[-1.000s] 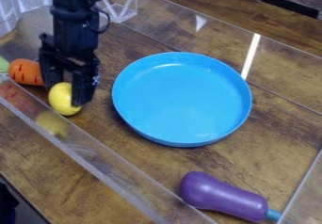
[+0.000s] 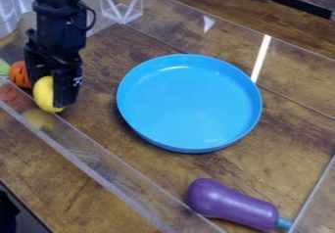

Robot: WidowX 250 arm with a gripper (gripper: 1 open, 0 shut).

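Observation:
A black gripper (image 2: 55, 74) is at the left of the camera view, low over a yellow object (image 2: 50, 95) that stands upright behind the clear wall. Its fingers are around or against the yellow object; whether they grip it is unclear. An orange carrot (image 2: 19, 73) lies just left of it, partly hidden by the gripper.
A blue plate (image 2: 189, 98) fills the middle of the wooden surface (image 2: 157, 31). A purple eggplant (image 2: 229, 203) lies at the lower right. Clear walls border the area, and bare wood shows behind the plate and below it.
The gripper has moved left onto the yellow object, which now looks more upright and narrower and sits slightly further left and up. More of the carrot is covered.

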